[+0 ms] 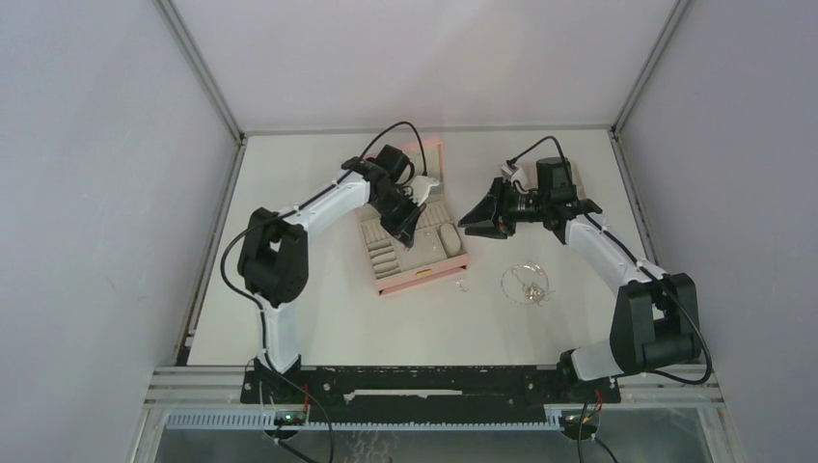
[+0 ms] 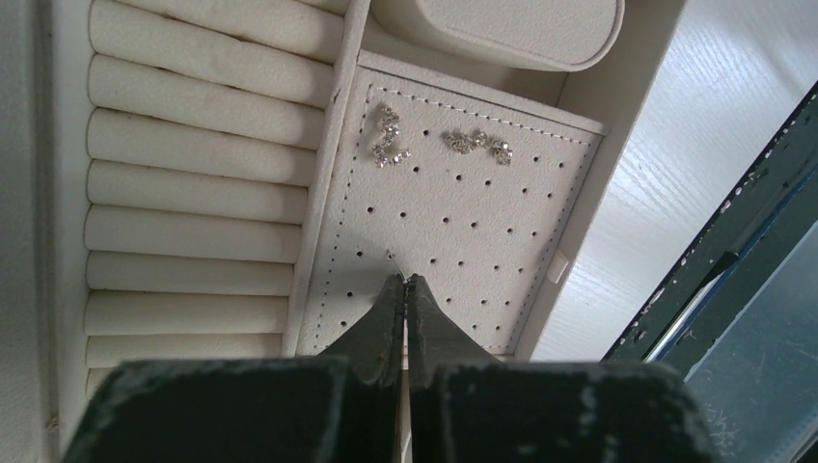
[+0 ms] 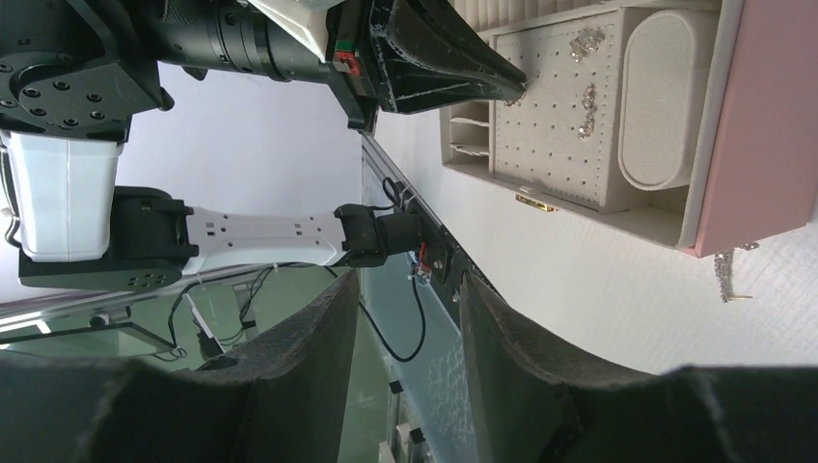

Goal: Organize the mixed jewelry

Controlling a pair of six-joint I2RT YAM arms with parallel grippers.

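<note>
My left gripper is shut over the perforated panel of the jewelry box. A thin wire and a bit of sparkle show at its tips, so an earring seems pinched there, most of it hidden by the fingers. Whether the wire has entered a hole cannot be told. Two sparkling earrings, one near the ring rolls and another beside it, rest at the panel's cushion end. My right gripper stands open to the right of the box, empty. Another earring lies on the table by the pink wall.
Ring rolls fill the neighbouring compartment, and an oval cushion sits at the panel's right side. Right of the box, a necklace loop with tangled jewelry lies on the table. A pink-edged tray is partly behind the right arm. The table's front left is clear.
</note>
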